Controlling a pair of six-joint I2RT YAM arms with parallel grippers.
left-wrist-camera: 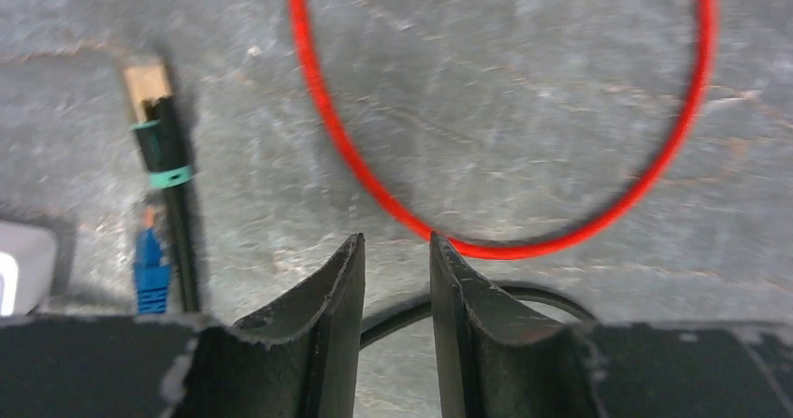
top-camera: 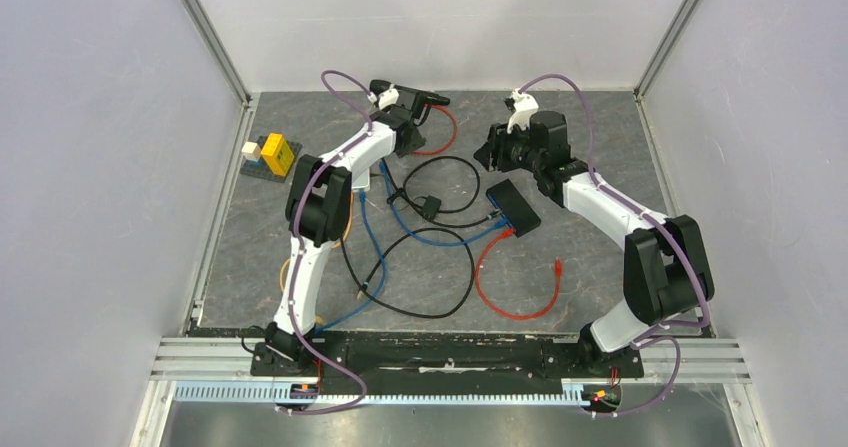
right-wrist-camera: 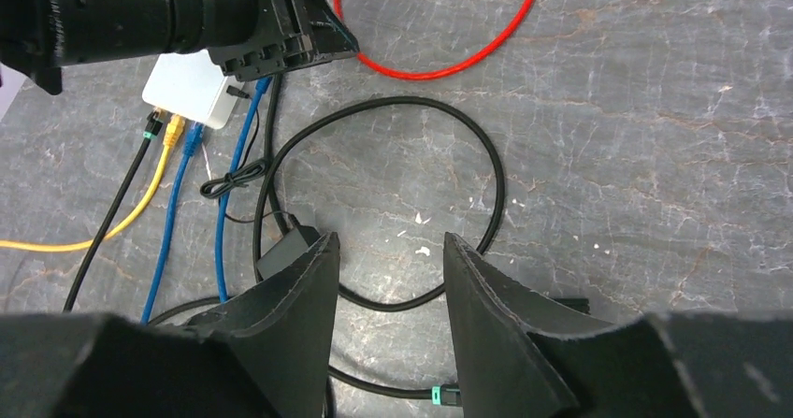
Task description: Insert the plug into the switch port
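My left gripper hangs open and empty over the back of the table, above a red cable (left-wrist-camera: 505,250). Beside it in the left wrist view lie a black plug (left-wrist-camera: 166,156) with a green band and a blue plug (left-wrist-camera: 151,273). My right gripper is open and empty, above and behind the black box (top-camera: 513,207), which has red and blue cables in it. The white box (right-wrist-camera: 192,86) has black, yellow and blue cables at its near side. I cannot tell from the frames which box is the switch.
A black cylindrical object (top-camera: 436,97) lies at the back, partly under the left arm. Yellow and white blocks (top-camera: 276,153) sit on a dark plate at left. A loose red plug (top-camera: 558,267) lies at right front. Looped cables cover the middle; the right edge is clearer.
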